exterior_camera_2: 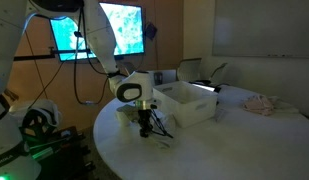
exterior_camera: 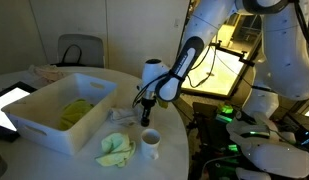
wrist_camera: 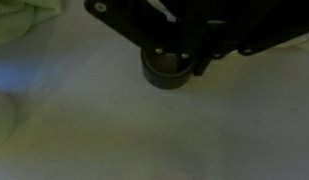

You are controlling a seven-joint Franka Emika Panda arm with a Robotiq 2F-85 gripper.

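A small dark round object (wrist_camera: 167, 70) with a raised rim and a hollow top lies between my fingers in the wrist view. My gripper is shut on it. In exterior view 1 the same dark object (exterior_camera: 146, 122) shows low beneath the gripper, close to the table top. Whether it touches the table is hard to tell. From exterior view 2, the gripper (exterior_camera_2: 147, 126) points down at the white table, and the object is hard to make out against its dark fingers.
Nearby stand a white mug (exterior_camera: 150, 146) and a crumpled green cloth (exterior_camera: 116, 150). A whitish cloth (exterior_camera: 124, 116) lies left of the gripper. Farther left is a large white box (exterior_camera: 39, 132) with a green item (exterior_camera: 76, 112) inside. Open table (exterior_camera_2: 244, 145) extends right in exterior view 2.
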